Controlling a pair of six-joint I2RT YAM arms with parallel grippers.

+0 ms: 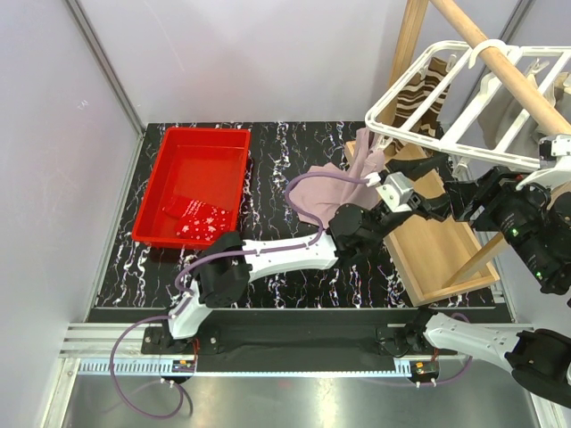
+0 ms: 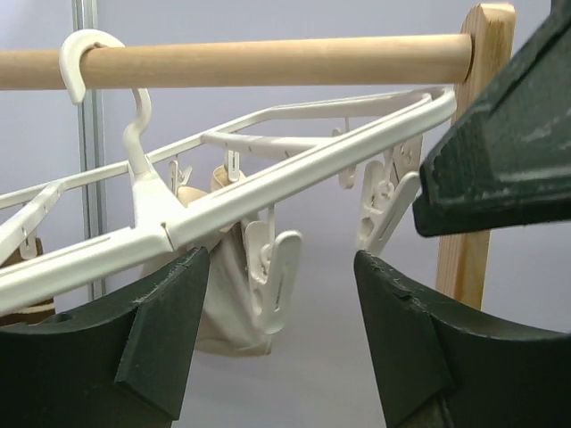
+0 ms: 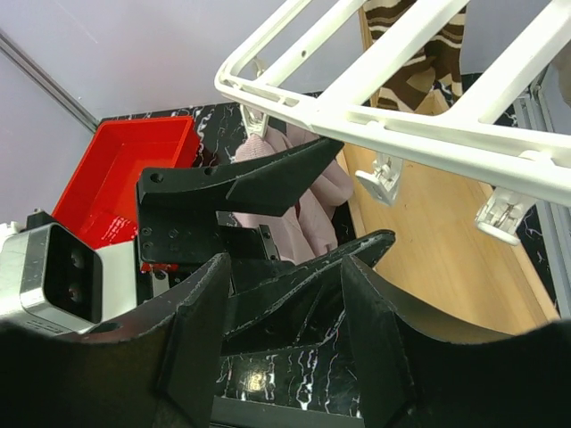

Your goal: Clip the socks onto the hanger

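Observation:
The white clip hanger [image 1: 446, 134] hangs from a wooden rail. A pink sock [image 1: 317, 192] hangs at a left clip [image 3: 253, 120] and spreads below it; striped [image 1: 424, 94] and beige [image 2: 227, 294] socks hang farther along. My left gripper [image 1: 419, 183] stands open beside the hanger, near an empty clip [image 2: 277, 281]. My right gripper is close alongside it under the front bar, fingers apart with nothing visible between them.
A red bin [image 1: 192, 152] with red patterned cloth [image 1: 201, 218] is at left. A wooden box [image 1: 428, 267] lies below the hanger, on the dark marble table [image 1: 134, 285].

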